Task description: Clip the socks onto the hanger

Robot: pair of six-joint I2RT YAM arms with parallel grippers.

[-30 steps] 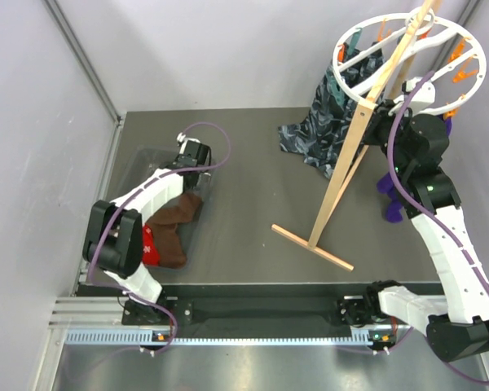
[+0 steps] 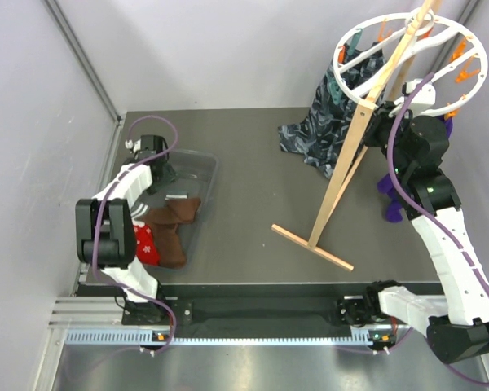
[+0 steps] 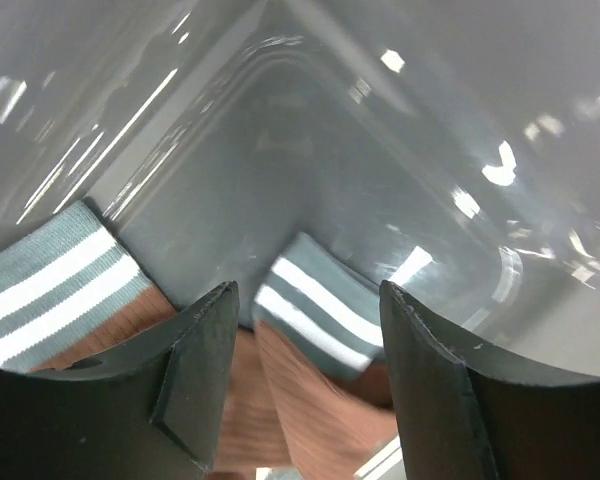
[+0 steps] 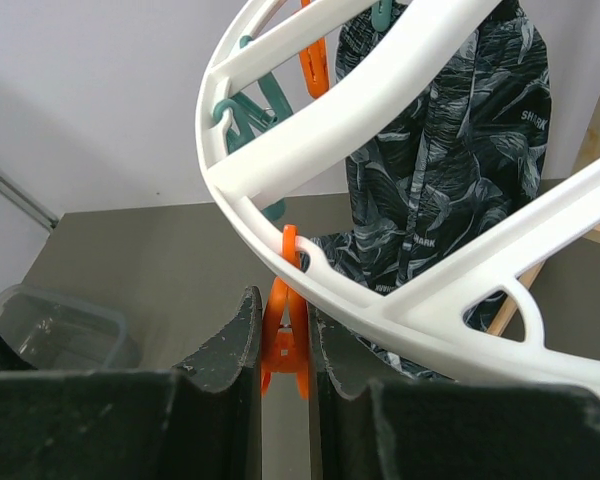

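Observation:
A grey plastic bin [image 2: 208,167] holds brown socks [image 2: 171,236] and a red patterned sock [image 2: 144,243]. My left gripper is open over the bin, above brown socks with grey-and-white striped cuffs [image 3: 315,310], nothing visible held. My right gripper is shut on an orange clip [image 4: 292,255] at the rim of the white round hanger [image 4: 240,195]. Dark camouflage trousers [image 4: 430,160] hang from the hanger.
The hanger's wooden stand [image 2: 342,171] stands on the right half of the table. Purple fabric [image 2: 391,204] is behind the right arm. The middle of the table [image 2: 244,187] is clear.
The left arm has swung leftward over the bin toward its back left corner, uncovering more of the bin's right side. The right arm has not visibly moved.

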